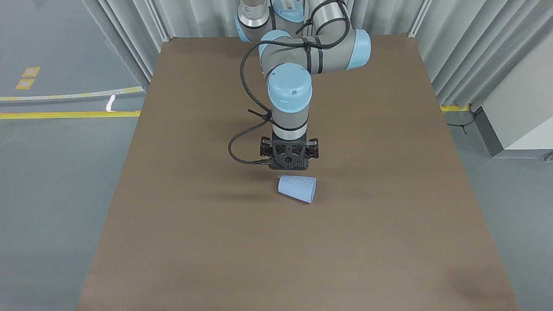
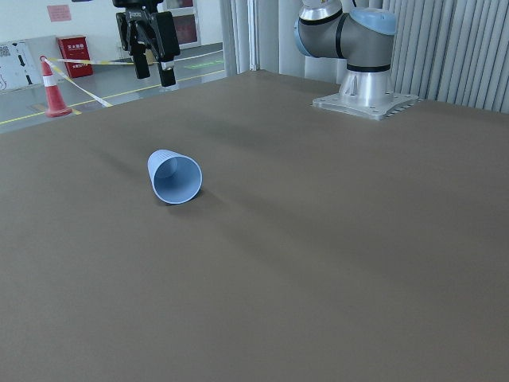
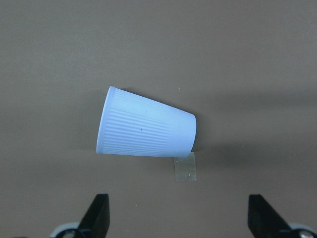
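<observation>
A light blue ribbed cup (image 1: pixel 297 187) lies on its side on the brown table, its mouth toward the camera in the left view (image 2: pixel 174 177). From above, in the wrist view, the cup (image 3: pixel 144 125) rests with its narrow base beside a small clear patch (image 3: pixel 185 169). My black gripper (image 2: pixel 151 70) hangs above the table, apart from the cup, and is open, its two fingers (image 3: pixel 96 218) wide apart at the bottom of the wrist view with nothing between them. In the front view the gripper's fingertips are hidden beneath its body.
The table (image 1: pixel 197 238) is otherwise clear around the cup. The robot's base (image 2: pixel 366 102) stands at the back, before grey curtains. Beyond the table's edges are floor, a traffic cone (image 2: pixel 53 95) and a white block at the right of the front view.
</observation>
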